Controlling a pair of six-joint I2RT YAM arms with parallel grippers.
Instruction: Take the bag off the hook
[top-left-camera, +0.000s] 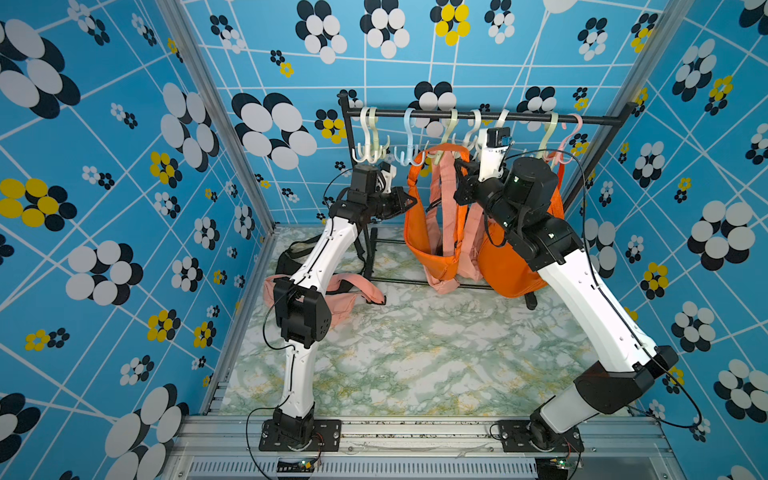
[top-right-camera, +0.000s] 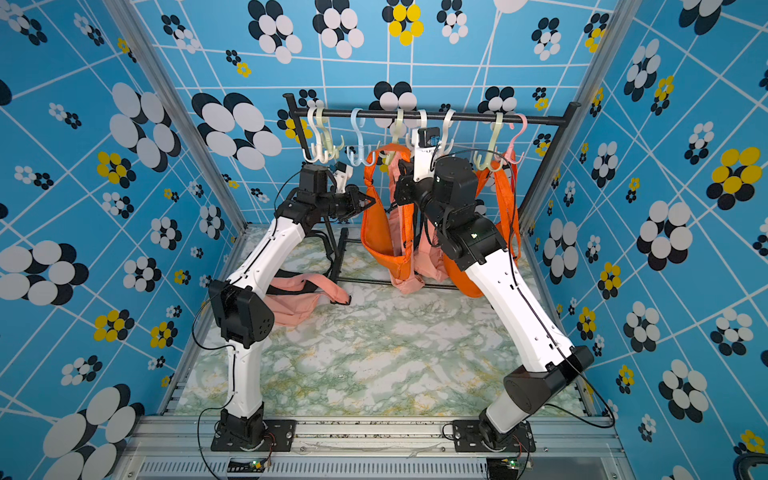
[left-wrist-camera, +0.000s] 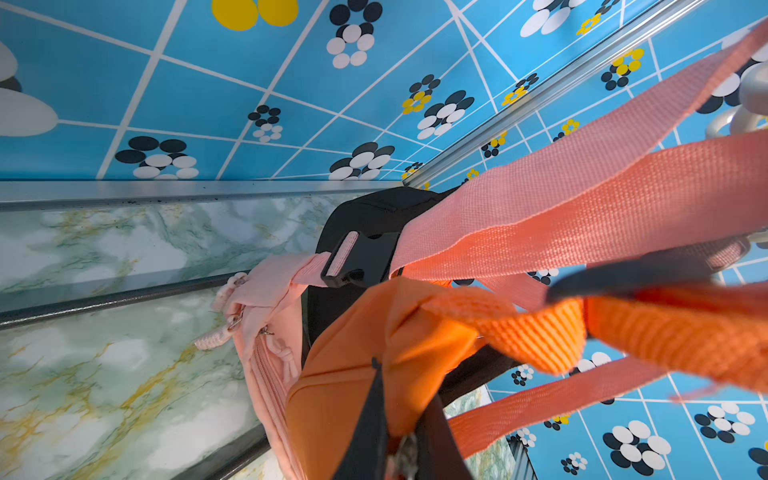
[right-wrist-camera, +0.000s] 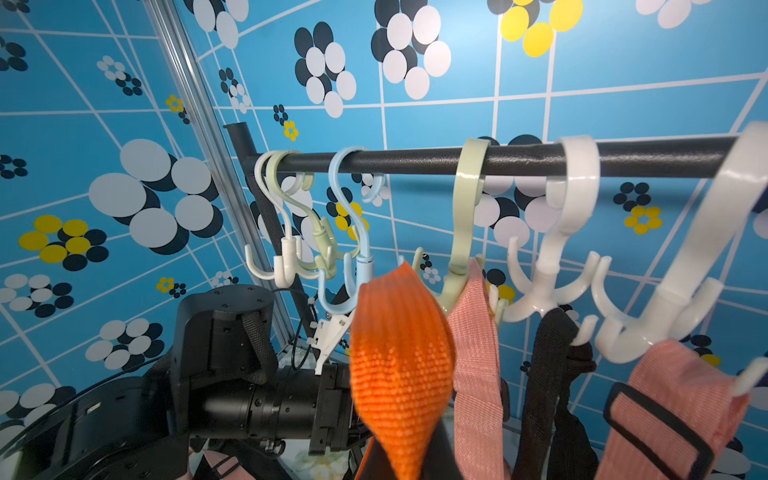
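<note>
An orange bag (top-left-camera: 428, 254) hangs below the rack, its top strap (right-wrist-camera: 402, 344) arching up close to the hooks. In the left wrist view my left gripper is shut on the orange fabric (left-wrist-camera: 352, 360) at the bag's side. My right gripper is shut on the orange strap, which narrows down between its fingers. The strap's top stands in front of a light green hook (right-wrist-camera: 466, 208) and right of a blue hook (right-wrist-camera: 360, 232). Whether it still rests on a hook cannot be made out.
Pink straps (right-wrist-camera: 476, 352) and a black strap (right-wrist-camera: 544, 400) hang close by on the right. More orange fabric (top-left-camera: 508, 268) hangs further right. White hooks (right-wrist-camera: 552, 256) line the black bar (right-wrist-camera: 520, 158). A pink bag (top-left-camera: 336, 304) lies on the floor at left; the front floor is clear.
</note>
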